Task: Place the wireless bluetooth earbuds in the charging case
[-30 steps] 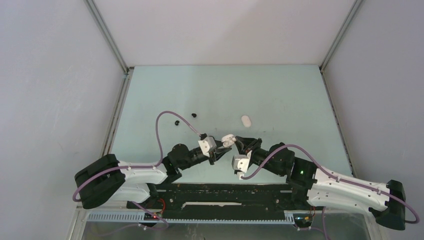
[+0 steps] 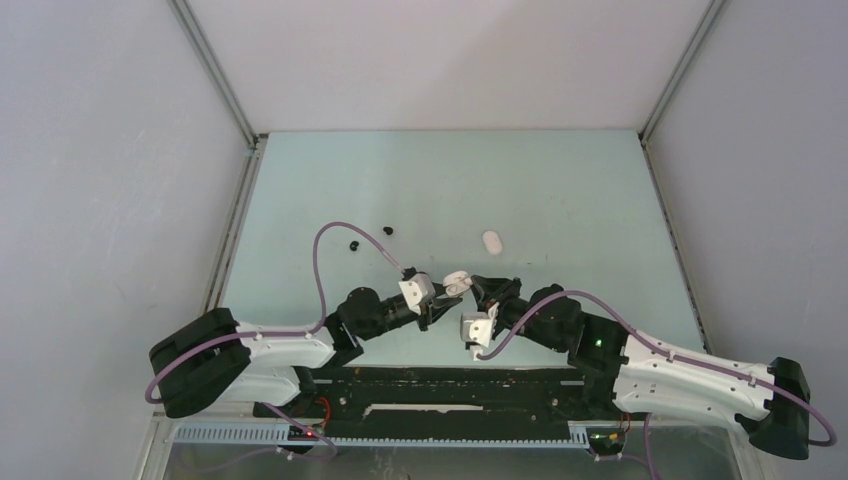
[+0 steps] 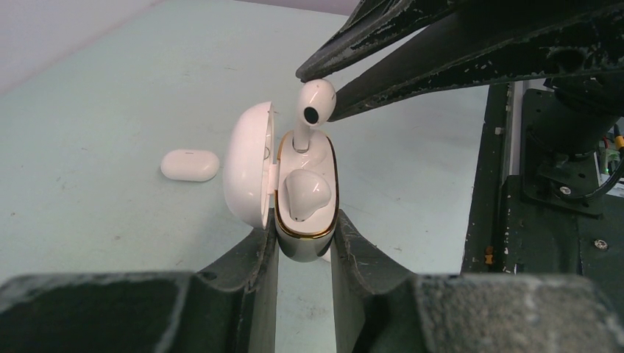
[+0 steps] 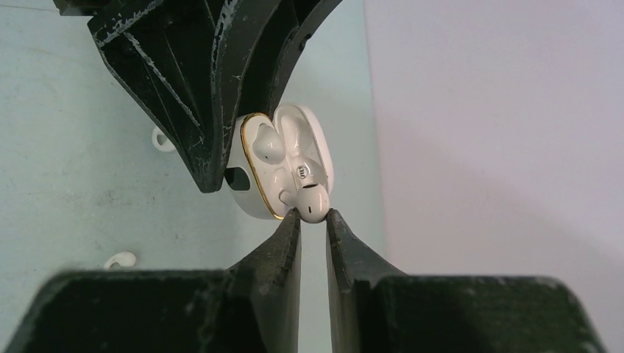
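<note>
The white charging case, lid open, is held upright by my left gripper, shut on its body. In the left wrist view one earbud sits in the near slot; a second earbud stands in the far slot, its stem partly exposed above the case. My right gripper has its fingertips at that earbud's head; whether they grip it or stand slightly apart is hard to tell. In the top view both grippers meet around the case near the front middle of the table.
A white oblong piece lies on the table behind the case. Two small black pieces lie at the left. The back of the table is clear. Walls border the sides and back.
Very little differs in the top view: both arms hold almost the same pose, with slight shifts at the wrists.
</note>
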